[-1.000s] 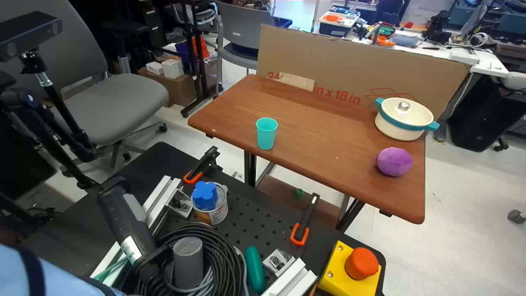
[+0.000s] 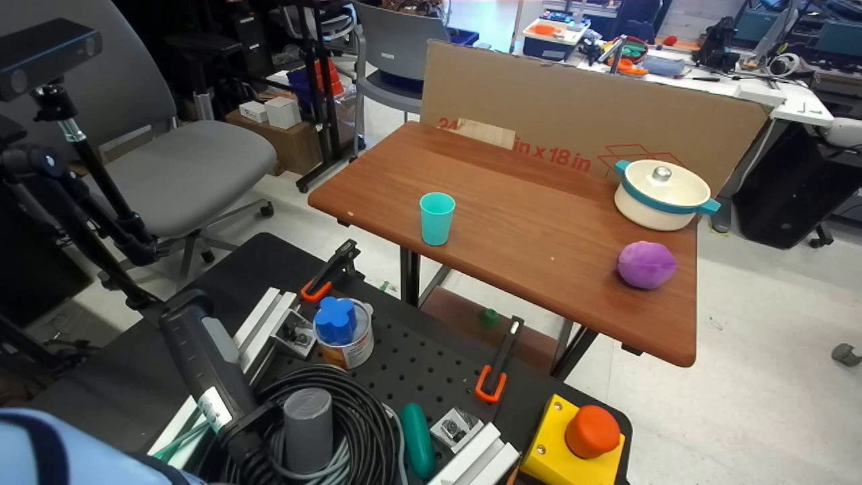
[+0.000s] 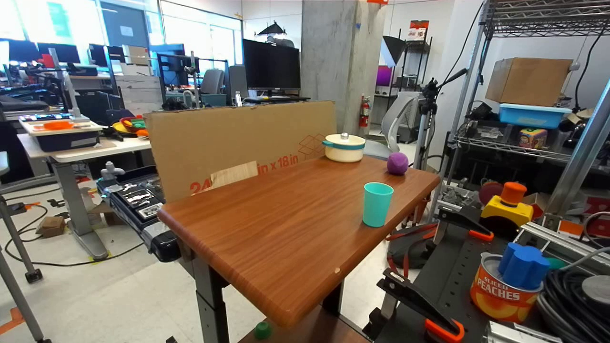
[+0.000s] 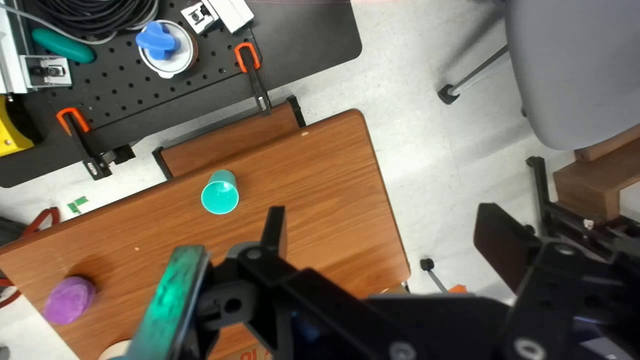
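On the wooden table (image 2: pixel 517 218) stands an upright turquoise cup (image 2: pixel 437 218), close to the edge facing the black pegboard bench. A purple rounded object (image 2: pixel 646 265) rests at the table's right end, beside a cream pot (image 2: pixel 654 203) with teal handles and its lid on. My gripper is open in the wrist view, fingers wide apart, nothing between them. It appears over the table's end and the floor beyond, away from the cup (image 4: pixel 220 192). The purple object (image 4: pixel 69 300) is at the lower left there, with the pot mostly hidden. Neither exterior view shows the gripper.
A tall cardboard sheet (image 3: pixel 246 134) stands along the table's far side. Orange-tipped clamps (image 2: pixel 497 368), a peach can (image 2: pixel 347 335) with a blue piece on top, coiled cable (image 2: pixel 355 420) and a yellow box with a red button (image 2: pixel 592 432) occupy the bench. Most of the tabletop is bare.
In exterior view 1, the pale blue shape at the lower left corner has dipped slightly. The cup, purple object and pot have stayed put.
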